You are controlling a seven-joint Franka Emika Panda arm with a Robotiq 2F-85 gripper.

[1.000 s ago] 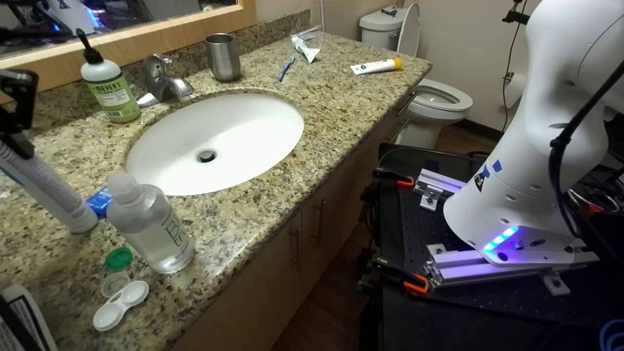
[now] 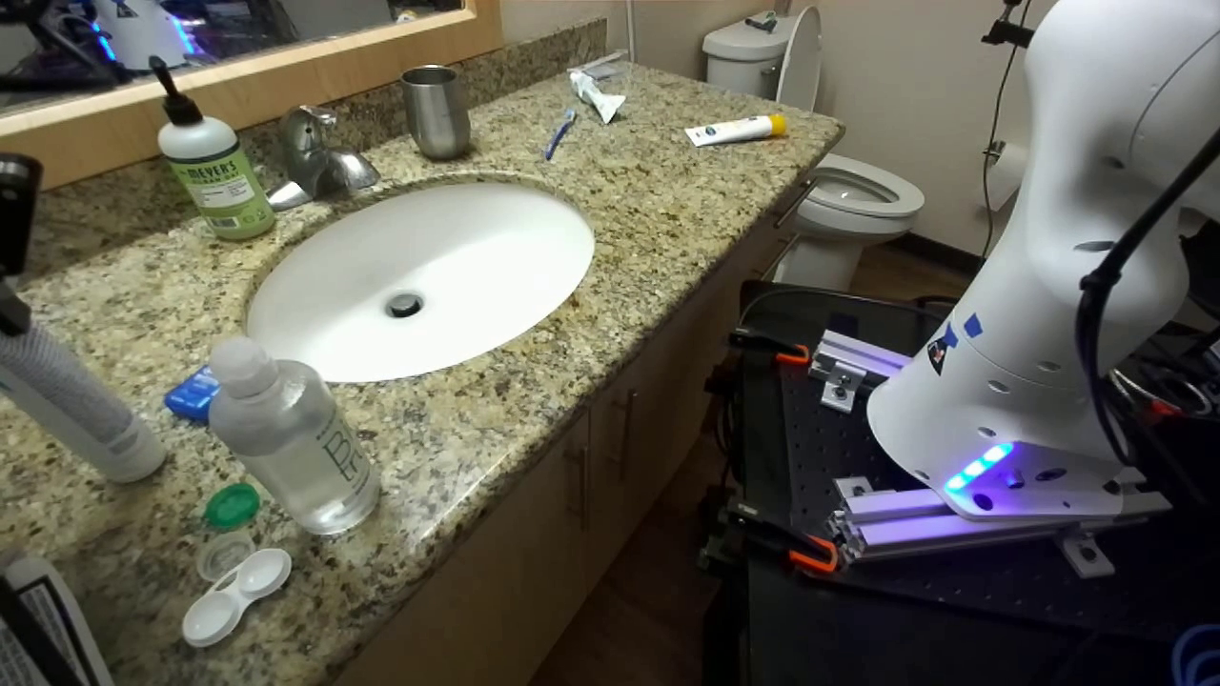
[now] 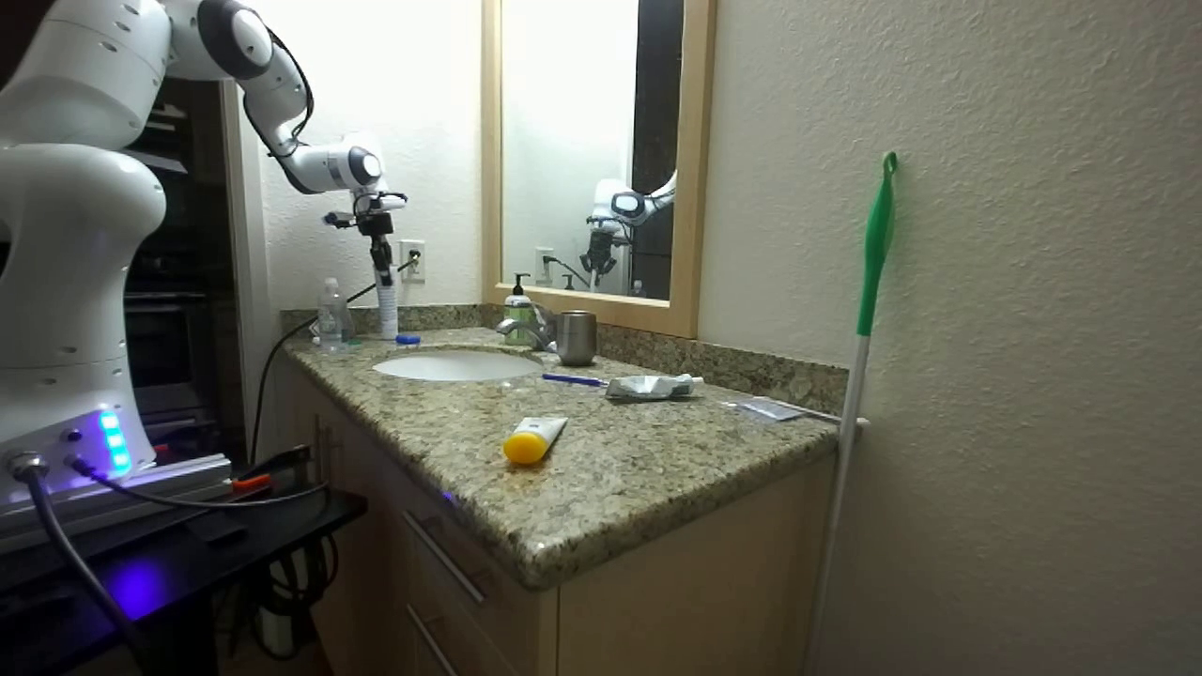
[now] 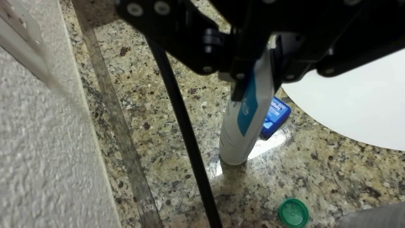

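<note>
My gripper is shut on the upper part of a tall white tube [image 4: 243, 129] with a blue patch, seen in the wrist view. The tube [image 2: 86, 406] stands nearly upright at the left edge in exterior view 1, its base at or just above the counter; whether it touches cannot be told. In exterior view 2 my gripper [image 3: 384, 270] points down with the tube [image 3: 388, 310] below it, near the back corner. A small blue box [image 4: 275, 117] lies close beside the tube.
A clear bottle [image 2: 297, 440], a green cap [image 2: 233, 505] and a white lens case [image 2: 236, 596] lie near the front edge. The sink [image 2: 503, 274] is to the right. A black cable [image 4: 182, 117] runs beside the tube, near the wall [image 4: 41, 152].
My gripper and the tube have shifted left in exterior view 1, away from the blue box and the clear bottle. The other counter items have not moved.
</note>
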